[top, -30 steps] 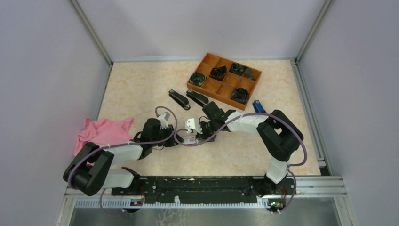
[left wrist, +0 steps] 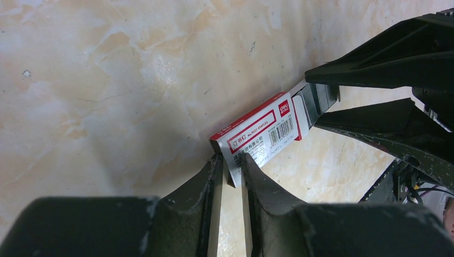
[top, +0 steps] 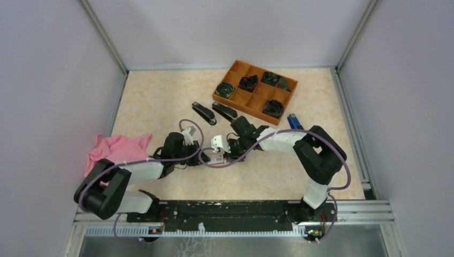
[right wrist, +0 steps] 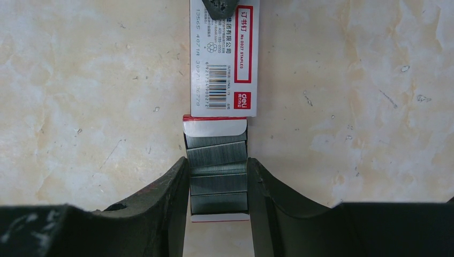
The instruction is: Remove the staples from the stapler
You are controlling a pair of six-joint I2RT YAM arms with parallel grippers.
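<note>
A white-and-red deli staple box (left wrist: 262,134) lies low over the table, its sleeve slid partly off a tray of staple strips (right wrist: 217,182). My left gripper is at the sleeve's outer end, fingertips close together on or against it; how far they are closed is hard to tell. My right gripper is shut on the staple tray at the other end. In the top view both grippers (top: 201,158) meet at the box in the centre, which they mostly hide.
Two black staplers (top: 203,112) lie behind the grippers, with a compartmented wooden organiser (top: 257,96) beyond. A blue stapler (top: 294,120) lies at right, a pink cloth (top: 115,150) at left. The front of the table is mostly bare.
The left arm has shifted very slightly toward the back. The right arm is nearly unchanged.
</note>
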